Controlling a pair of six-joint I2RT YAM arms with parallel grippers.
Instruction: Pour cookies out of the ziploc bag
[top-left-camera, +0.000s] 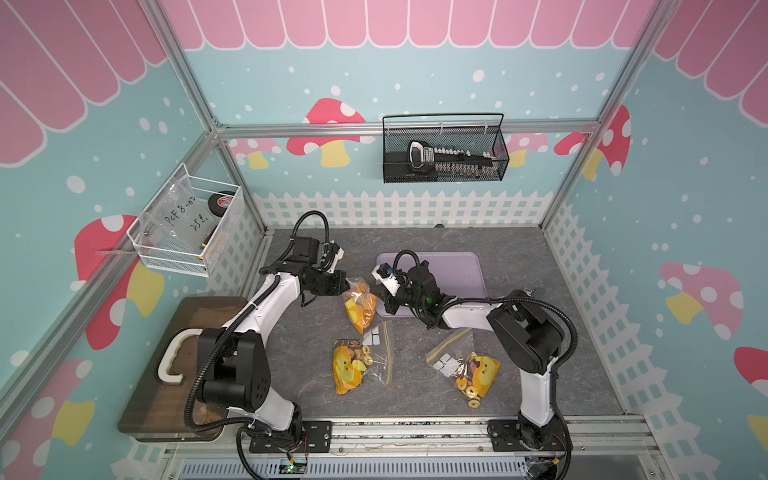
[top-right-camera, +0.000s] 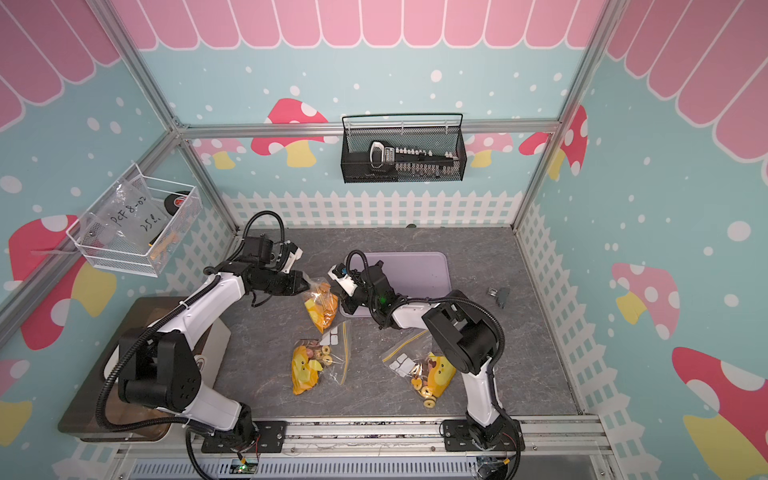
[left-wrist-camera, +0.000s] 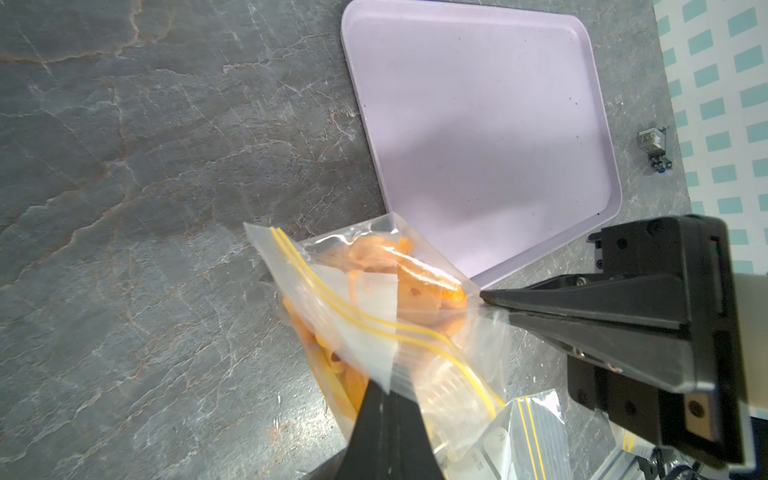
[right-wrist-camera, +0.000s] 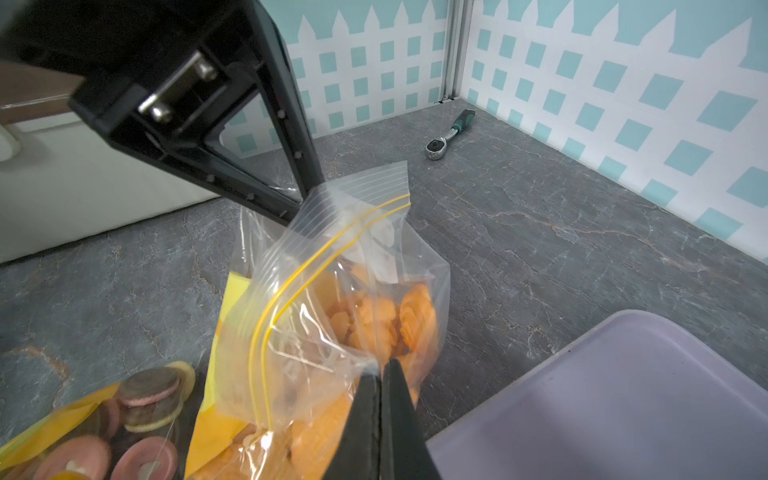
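A clear ziploc bag (top-left-camera: 360, 308) with orange pieces inside and a yellow printed part stands between my two grippers, left of the lilac tray (left-wrist-camera: 488, 136). My left gripper is shut on the film at its mouth edge. Opposite, my right gripper is shut with the film of the same bag at its tips. A yellow zip line curves across the bag, and the mouth edge folds over in the left wrist view. Whether the zip is fully parted I cannot tell. The tray is empty.
Two more filled bags lie on the table in front, one at left (top-left-camera: 349, 368) and one at right (top-left-camera: 473, 374). A ratchet (right-wrist-camera: 448, 134) lies near the back fence. A brown-topped case (top-left-camera: 152, 368) stands far left.
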